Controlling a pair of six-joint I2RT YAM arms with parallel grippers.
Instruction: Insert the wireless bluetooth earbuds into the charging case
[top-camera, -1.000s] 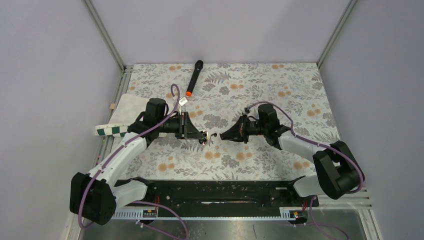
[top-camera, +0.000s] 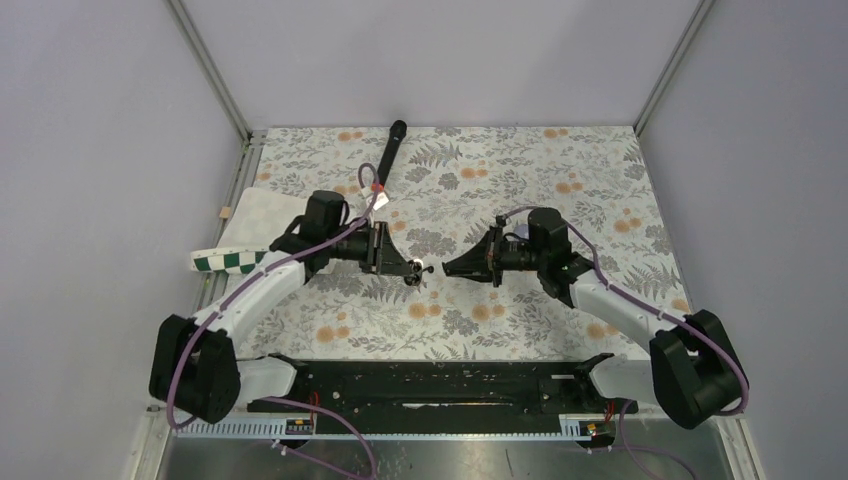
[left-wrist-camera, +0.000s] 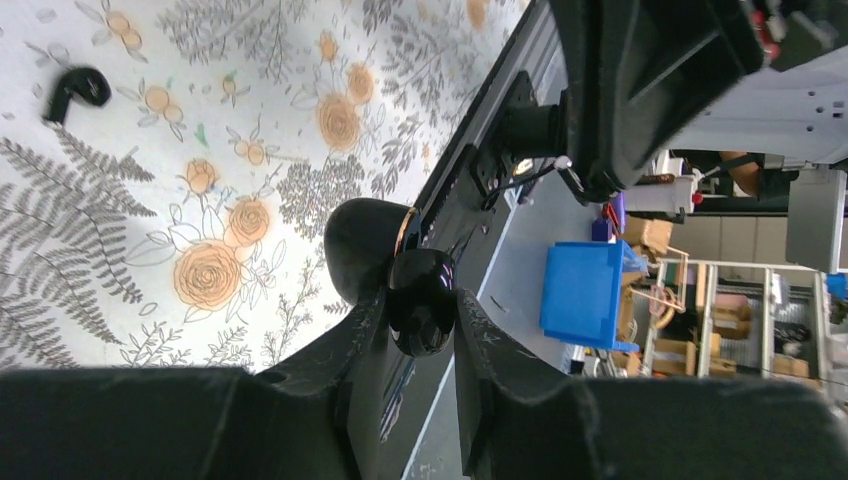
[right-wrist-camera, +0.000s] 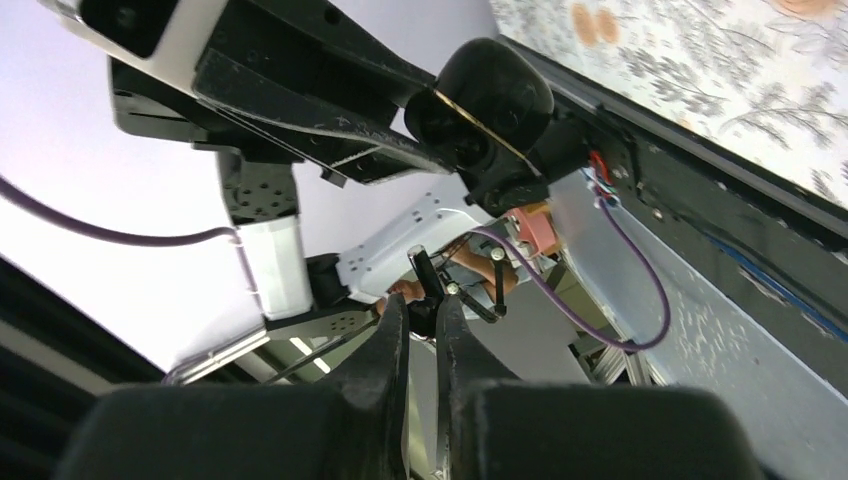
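The black charging case (left-wrist-camera: 365, 250) with gold rim, lid open, is held in my left gripper (top-camera: 408, 268), whose fingertips are shut on it above the table's middle. Facing it from the right, my right gripper (top-camera: 448, 268) is shut on a small black earbud (right-wrist-camera: 424, 298), its stem pointing up in the right wrist view. Another black earbud (left-wrist-camera: 78, 92) lies on the patterned cloth in the left wrist view.
A black microphone (top-camera: 393, 150) lies at the back centre. A white pad (top-camera: 262, 215) and a green-striped item (top-camera: 215, 260) lie at left. The cloth (top-camera: 600, 170) is clear at back right.
My left gripper with the case has shifted slightly right. The right gripper and its arm have also moved a little right, away from the left one.
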